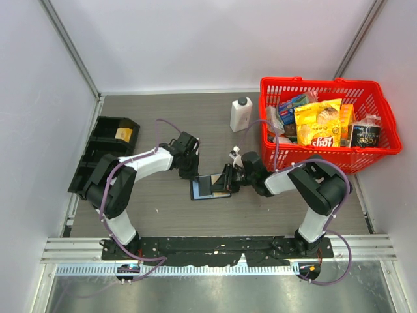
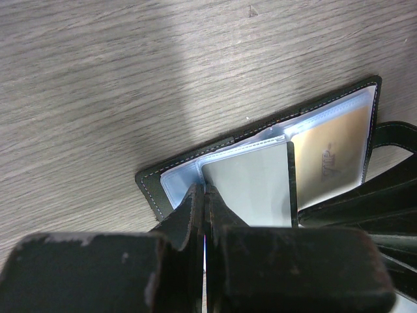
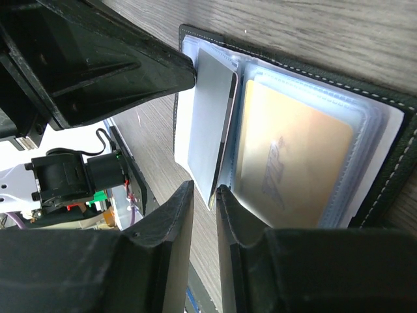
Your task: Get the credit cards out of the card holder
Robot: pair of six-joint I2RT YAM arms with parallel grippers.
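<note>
The card holder (image 1: 212, 197) lies opened flat on the table, with clear sleeves and a black stitched border. A grey card (image 2: 251, 179) sits in its left sleeve, its dark-striped edge sticking out toward the middle. In the right sleeve lies a gold card (image 3: 287, 156). My left gripper is shut, pressing on the holder's left part; nothing shows between its fingers. My right gripper stands open, its two fingertips close to the near end of the grey card's protruding edge. Whether they touch it cannot be told.
A red basket (image 1: 313, 155) full of packets stands at the back right, with a white bottle (image 1: 240, 116) beside it. On the left is a black compartment tray (image 1: 101, 145). Table in front of the holder is clear.
</note>
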